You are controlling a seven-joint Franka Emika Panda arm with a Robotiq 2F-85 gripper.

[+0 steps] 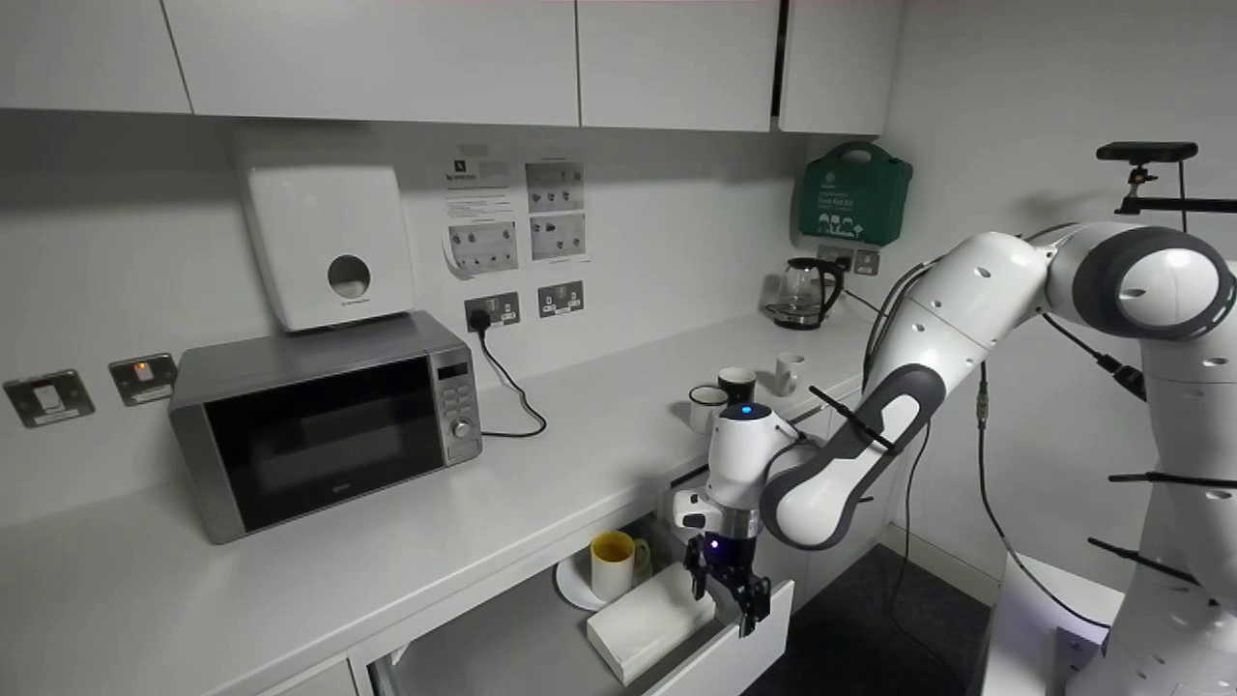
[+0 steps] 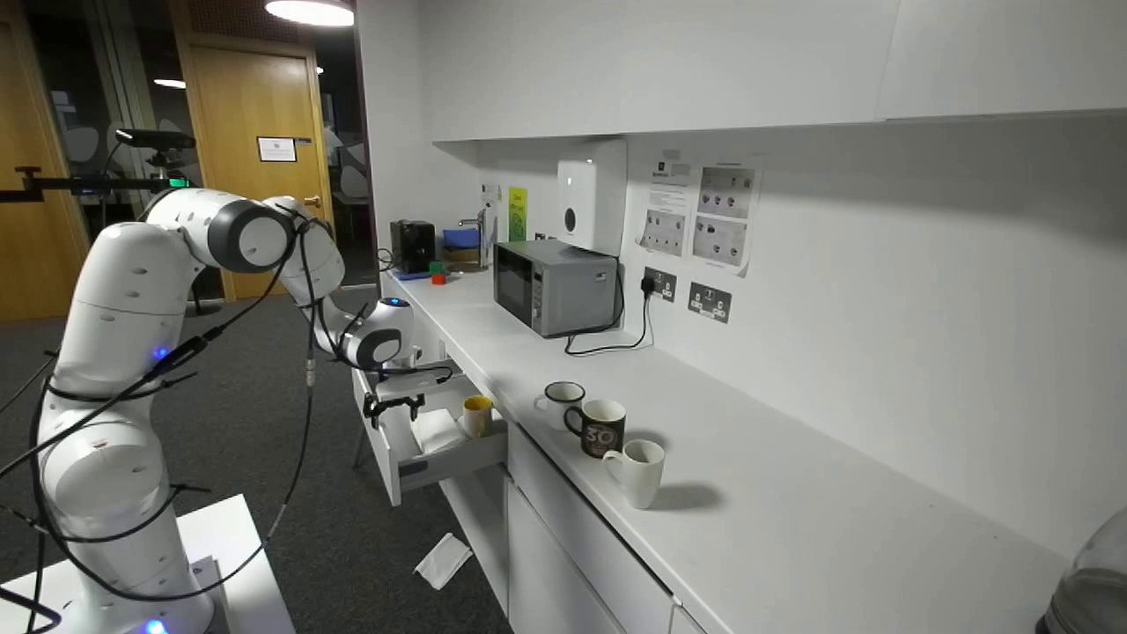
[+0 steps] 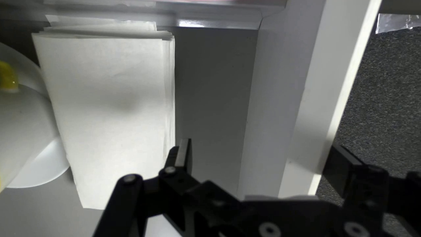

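An open drawer (image 3: 215, 106) sticks out below the counter, and its white front panel (image 3: 306, 118) stands between the fingers of my gripper. The fingers are wide apart: one finger is over the drawer's inside, near the napkins, and the other is at the panel's outer face, seemingly against it. Inside lies a stack of white paper napkins (image 3: 106, 102). Beside it a yellow-lined white mug (image 1: 612, 565) rests on a white plate (image 1: 571, 584). From the first exterior view, the gripper (image 1: 725, 613) sits at the drawer's right end.
Several mugs, among them a black one (image 2: 602, 427), stand near the counter edge above the drawer. A microwave (image 1: 330, 418) and a kettle (image 1: 802, 296) are farther along the counter. A white packet (image 2: 444, 560) lies on the floor.
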